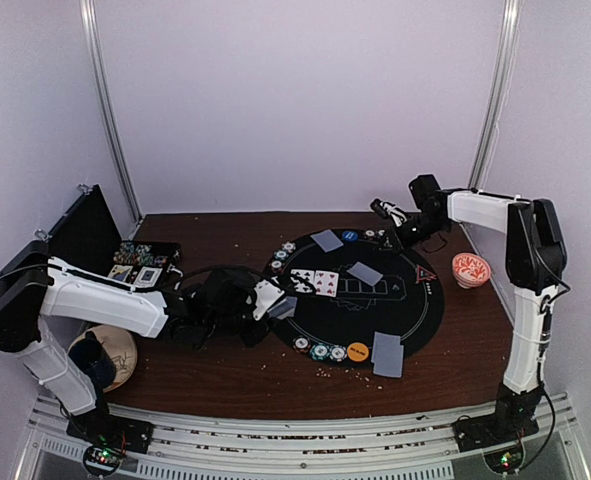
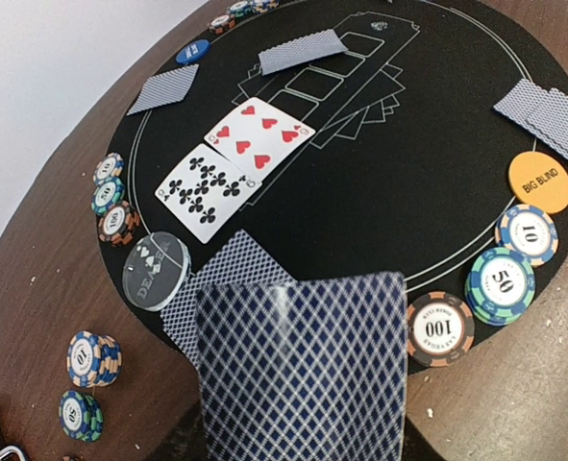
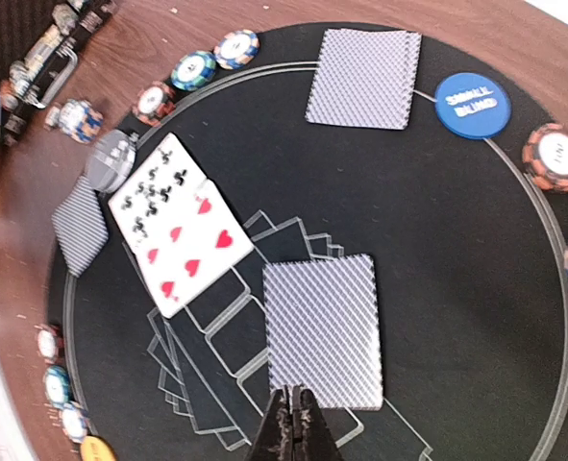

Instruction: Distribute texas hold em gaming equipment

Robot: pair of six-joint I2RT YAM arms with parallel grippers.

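Note:
A black poker mat [image 1: 365,330] lies on the table with two face-up cards [image 2: 234,163], a single face-down card [image 3: 322,331] near its middle and others near the rim. My left gripper is shut on a blue-backed card [image 2: 301,355] at the mat's left edge, above another card [image 2: 231,259]. My right gripper is shut, nothing visible between its fingertips, raised over the back of the mat. Chip stacks, a dealer disc [image 2: 157,271], a big blind disc [image 2: 540,182] and a small blind disc [image 3: 472,104] line the rim.
An open case [image 1: 90,230] stands at the back left, a mug [image 1: 93,362] on a round coaster at the front left, a red-patterned bowl [image 1: 471,268] right of the mat. Bare table [image 1: 425,390] shows at the front right.

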